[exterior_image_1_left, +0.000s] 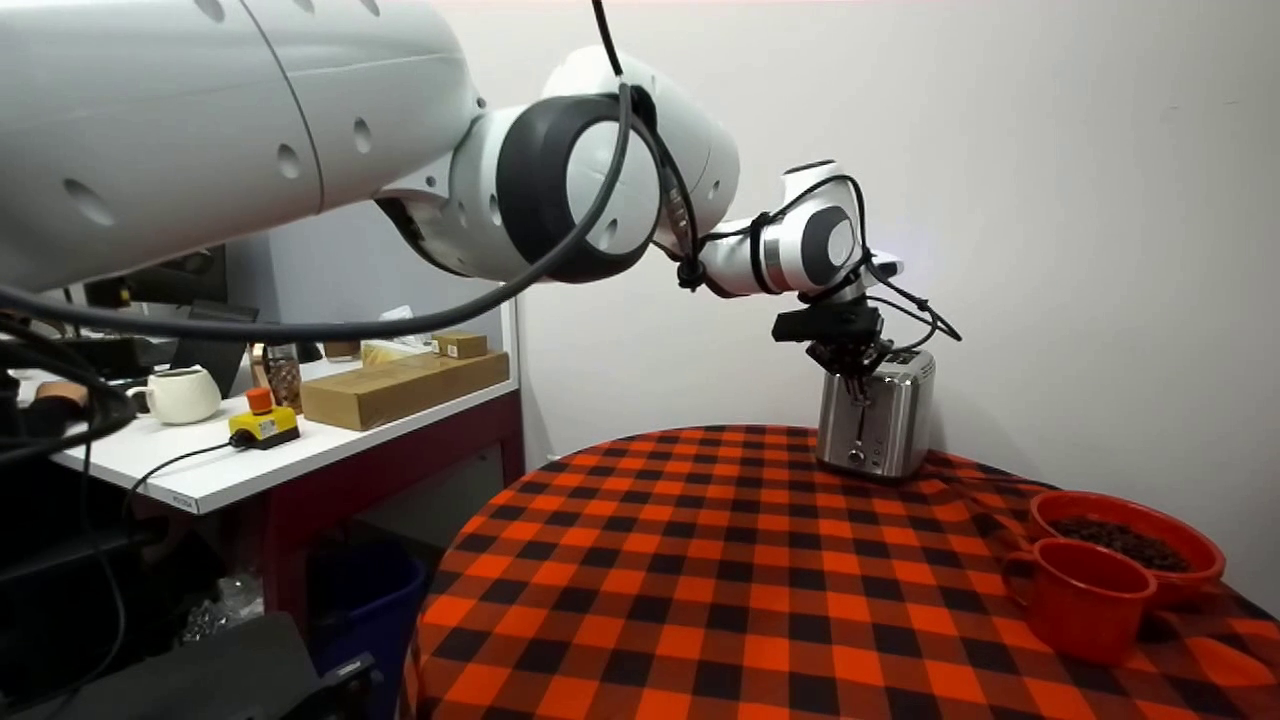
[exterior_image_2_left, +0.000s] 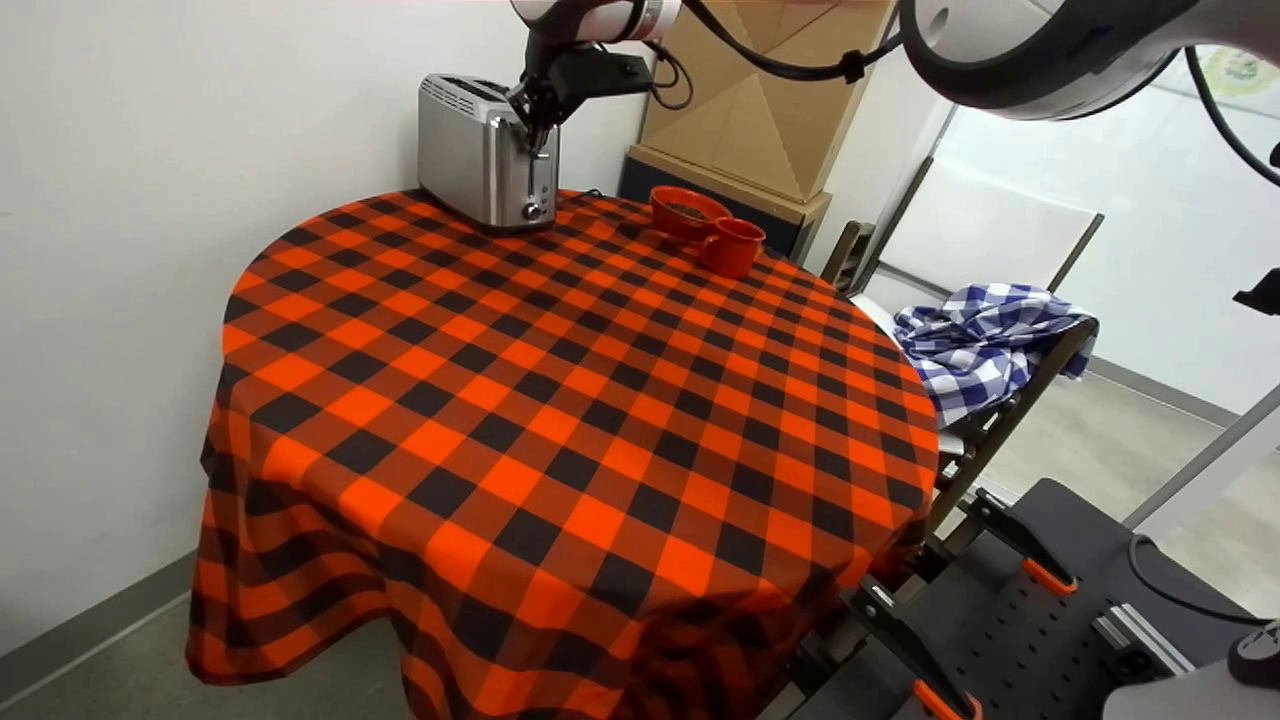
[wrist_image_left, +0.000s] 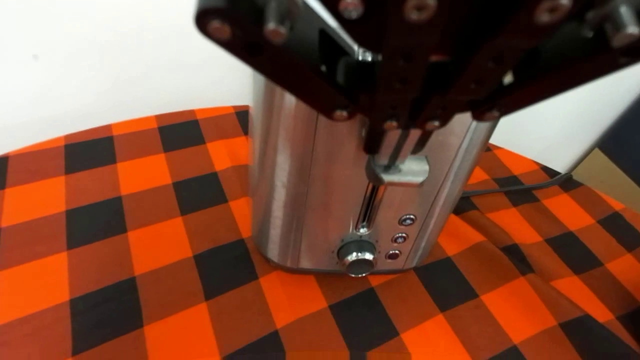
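A silver toaster (exterior_image_1_left: 876, 420) stands upright at the far edge of the table. Its lever (wrist_image_left: 400, 170) sits at the upper end of the slot on the front face, with a round knob (wrist_image_left: 358, 258) and several small buttons (wrist_image_left: 400, 239) lower down. My gripper is shut, pointing down in front of that face, its tips at the lever's top edge. Whether they touch the lever I cannot tell. No object shows between the fingers. From the opposite side, the gripper (exterior_image_2_left: 536, 142) is seen close against the toaster's front (exterior_image_2_left: 528, 192).
A red mug (exterior_image_1_left: 1086, 600) and a red bowl (exterior_image_1_left: 1056, 502) of dark beans stand on the table's right side. The checkered tablecloth (exterior_image_1_left: 696, 576) is otherwise clear. A wall rises directly behind the toaster, and its cord (wrist_image_left: 522, 187) trails right.
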